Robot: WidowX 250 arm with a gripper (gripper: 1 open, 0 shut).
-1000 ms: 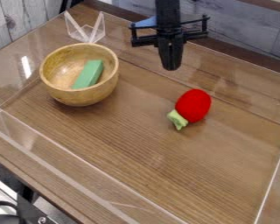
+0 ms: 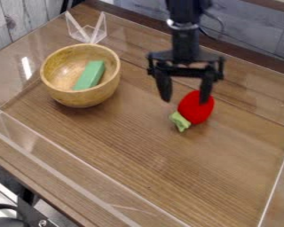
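Observation:
My gripper hangs in the upper middle of the camera view, open, its blurred black fingers lowered just above and left of a red pepper-like object with a green tip that lies on the wooden table. To the left, a yellow wooden bowl holds a green oblong object.
A crumpled clear or white item lies behind the bowl. Dark cables show at the lower left edge. The front and right of the table are bare.
My gripper has come down from the top of the view toward the red object. The bowl and objects lie where they were.

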